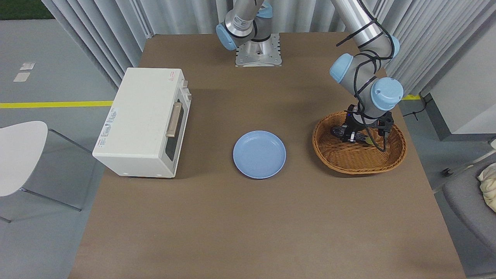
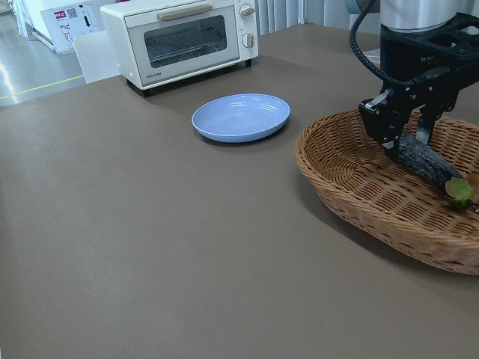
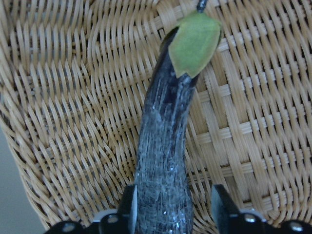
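A dark eggplant in a glossy, crinkled wrap (image 3: 163, 146), with a green calyx, lies in the oval wicker basket (image 1: 358, 160), seen also in the left view (image 2: 389, 217). My gripper hangs low over it, its fingertips at either side of the eggplant's lower part in the wrist view. The fingers stand apart; the right one shows a gap to the eggplant, the left one is close against it. In the front view the arm's wrist hides much of the gripper.
A blue plate (image 1: 259, 154) lies on the table left of the basket. A white toaster oven (image 1: 135, 121) stands further left. The front of the table (image 1: 265, 232) is bare.
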